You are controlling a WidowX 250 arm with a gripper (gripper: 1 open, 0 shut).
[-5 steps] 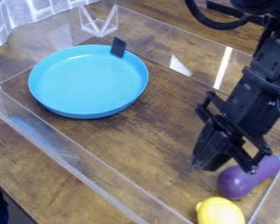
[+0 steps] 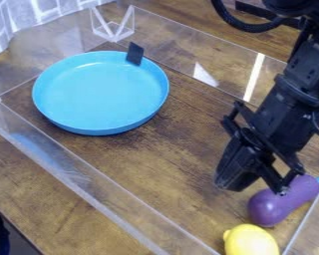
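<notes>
The black robot gripper point(image 2: 237, 171) hangs low over the wooden surface on the right, its dark fingers shut with nothing seen between them. Just right of and below it lies a purple toy eggplant point(image 2: 274, 207), partly behind the arm. A yellow lemon-like toy point(image 2: 250, 242) sits at the bottom edge, below the eggplant. At the upper left is an empty blue plate point(image 2: 99, 92), apart from the gripper.
Clear plastic walls border the wooden workspace point(image 2: 156, 169) on several sides. A small dark tab point(image 2: 135, 54) stands at the plate's back right edge. The middle of the surface is bare.
</notes>
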